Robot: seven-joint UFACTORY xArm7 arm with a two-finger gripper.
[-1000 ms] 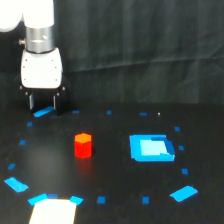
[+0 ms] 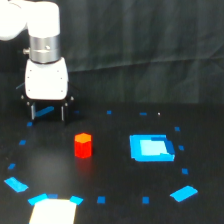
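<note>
My gripper [image 2: 48,111] hangs at the upper left, pointing down with its dark fingers spread and nothing visible between them. A red block [image 2: 83,146] sits on the dark table, lower and to the right of the gripper and apart from it. Right of the middle lies a blue square [image 2: 136,147] with a pale centre, and the red block is well to its left.
Pieces of blue tape mark the dark table, among them strips at the left [image 2: 15,184] and right [image 2: 184,193]. A pale square [image 2: 52,212] is cut off by the bottom edge. Bare table separates the red block from the blue square.
The gripper has shifted to the right and lower in the view, and its fingers appear further apart. The red block and blue square have stayed put.
</note>
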